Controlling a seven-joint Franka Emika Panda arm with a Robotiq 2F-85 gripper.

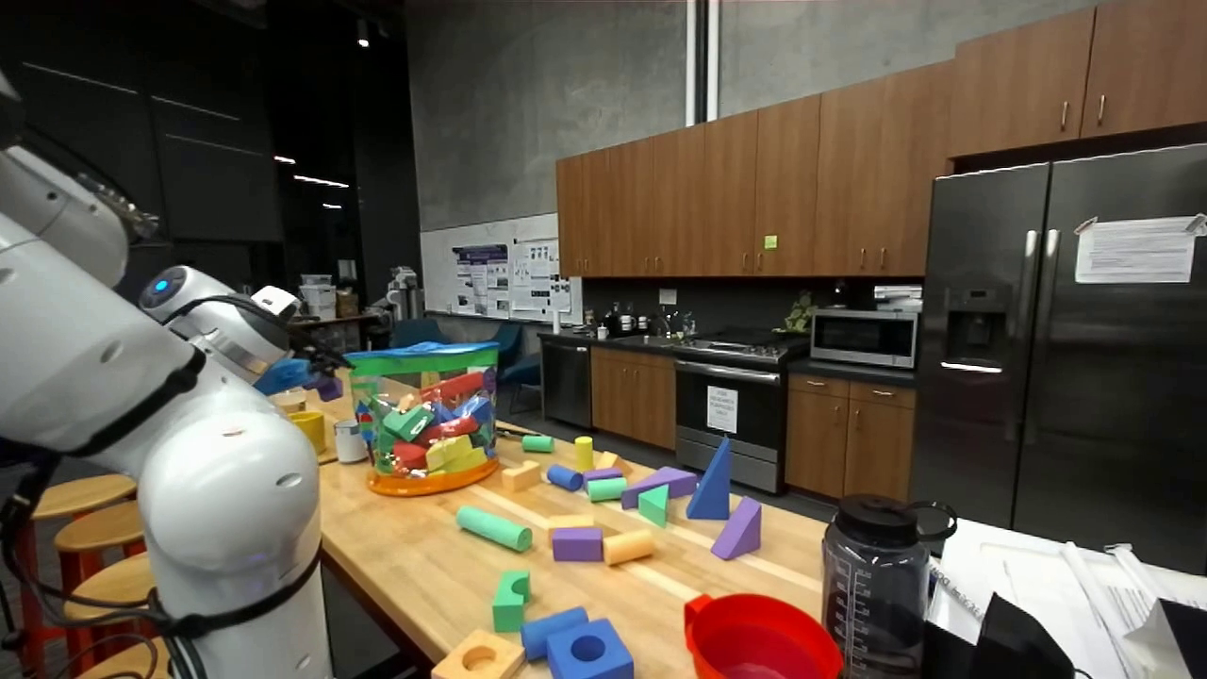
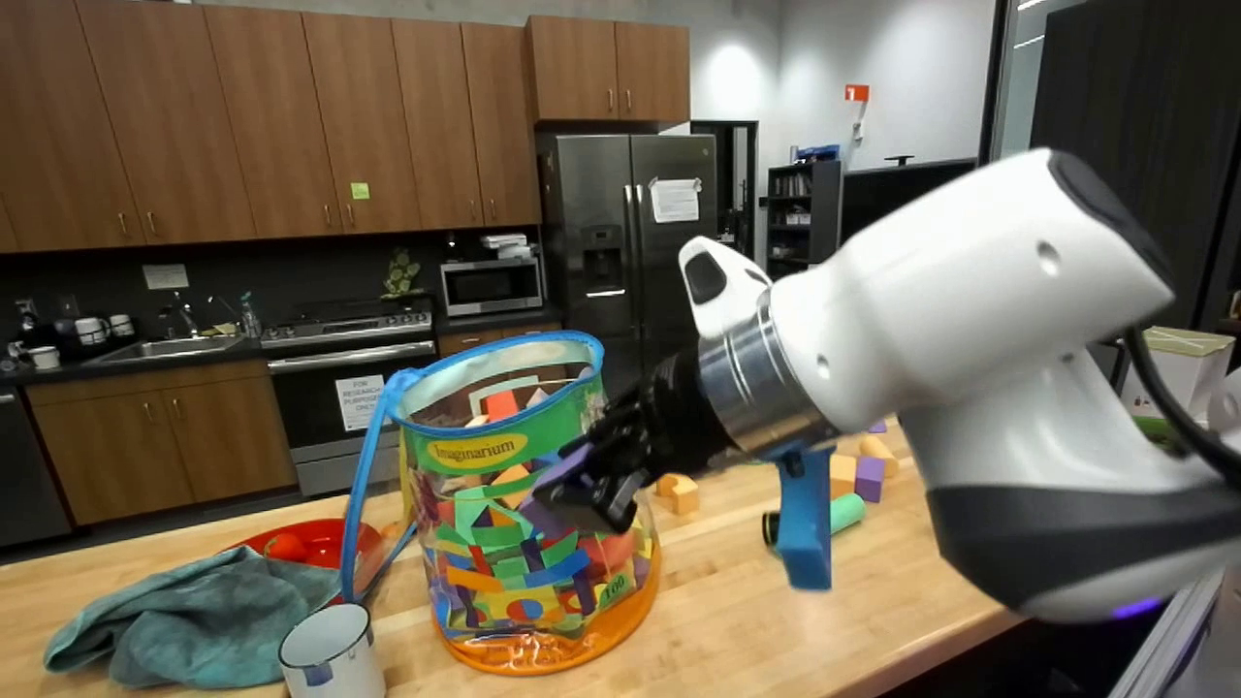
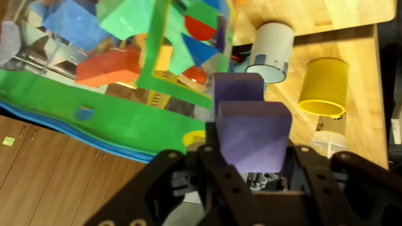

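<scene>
A purple block (image 3: 256,135) is clamped in my gripper (image 2: 588,494), whose fingers are shut on it. In the wrist view the block covers the fingertips. The clear bag (image 2: 628,634) with a green band and blue rim stands on the table, full of colored blocks. In exterior view 2 my gripper and the held block appear in front of the bag's side, lower than its rim; whether they touch it I cannot tell. From exterior view 1 the bag (image 1: 425,360) is upright, with the gripper (image 1: 330,368) to its left, partly dark and hard to make out.
Loose blocks, among them a green cylinder (image 1: 494,528) and a blue wedge (image 1: 710,485), lie across the table. Beside the bag stand a white mug (image 2: 332,653) and a yellow cup (image 3: 324,86). A red bowl (image 1: 760,640) and a dark bottle (image 1: 873,588) occupy the near end.
</scene>
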